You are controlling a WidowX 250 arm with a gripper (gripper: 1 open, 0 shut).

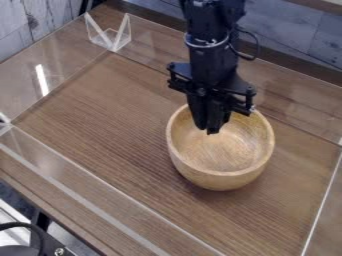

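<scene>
The black robot arm reaches down from the top centre, its gripper (210, 118) over the back part of a round, light tan bowl (222, 156) on the wooden table (94, 140). The fingertips are just inside the bowl's back rim. The bowl's interior that shows looks empty.
The table is clear to the left and in front. A clear bracket-like piece (107, 33) stands at the back left. Dark cables (19, 240) lie at the lower left corner.
</scene>
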